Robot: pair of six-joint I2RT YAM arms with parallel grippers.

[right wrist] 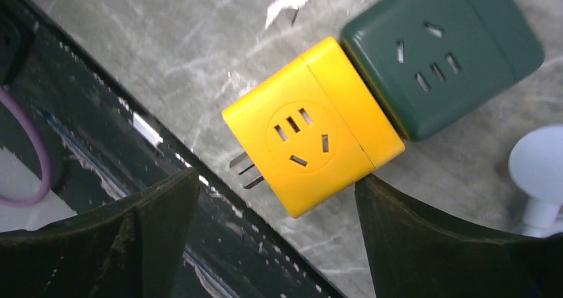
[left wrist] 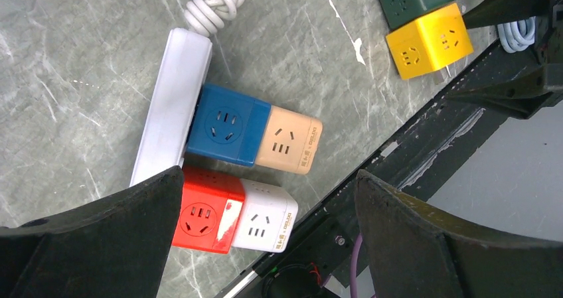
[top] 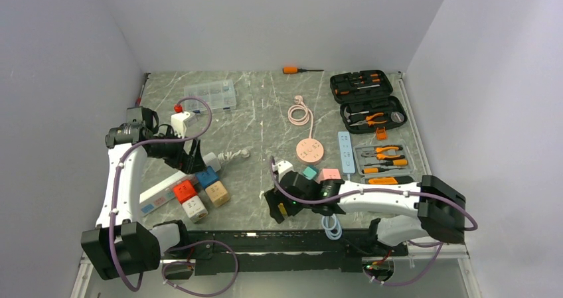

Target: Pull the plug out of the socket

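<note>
The yellow plug cube [right wrist: 312, 129] lies against a dark green socket cube [right wrist: 441, 52]; bare metal prongs [right wrist: 247, 170] stick out from the yellow cube's far side. My right gripper [top: 275, 206] is open over them, with one fingertip [right wrist: 189, 185] off the yellow cube's prong side and the other close to its lower corner. From above, the arm hides most of both cubes. My left gripper [top: 194, 160] hangs open above a white power strip [left wrist: 171, 99]. Plugged along it are a blue cube [left wrist: 226, 122] with a peach one [left wrist: 289, 141], and a red cube [left wrist: 207, 212] with a white one [left wrist: 265, 216].
Behind my right gripper lie a pink round socket [top: 310, 151] and a blue power strip [top: 346, 153]. A tool tray [top: 406, 153] and an open tool case [top: 365, 105] stand at the right. The middle of the table holds the pink socket and its coiled cable. The table's front edge runs close by the yellow cube.
</note>
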